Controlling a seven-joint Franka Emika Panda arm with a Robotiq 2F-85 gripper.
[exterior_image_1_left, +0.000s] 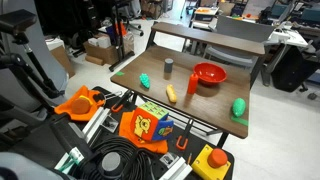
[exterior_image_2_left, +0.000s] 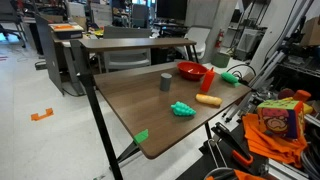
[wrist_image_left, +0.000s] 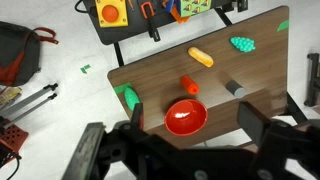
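My gripper stands open above the brown table (wrist_image_left: 160, 75), its dark fingers spread wide at the bottom of the wrist view, with nothing held. A red bowl (wrist_image_left: 185, 117) shows between and below them on the tabletop. Close by is a red bottle-like thing (wrist_image_left: 189, 85); in exterior view 2 this red thing (exterior_image_2_left: 207, 78) looks upright. A yellow elongated object (wrist_image_left: 201, 57) and a teal bumpy object (wrist_image_left: 242, 44) lie nearer one long edge. The small grey cylinder (exterior_image_1_left: 168, 65) stands apart from the bowl. Near one end rests a green object (exterior_image_1_left: 239, 107).
Beside the table are an orange cloth (exterior_image_1_left: 146, 127) with a colourful cube on it and a yellow box with a red button (exterior_image_1_left: 217, 157). Coiled black cables (exterior_image_1_left: 110, 160) lie nearby. A second table (exterior_image_2_left: 130, 43) stands behind. Bare tabletop separates most objects.
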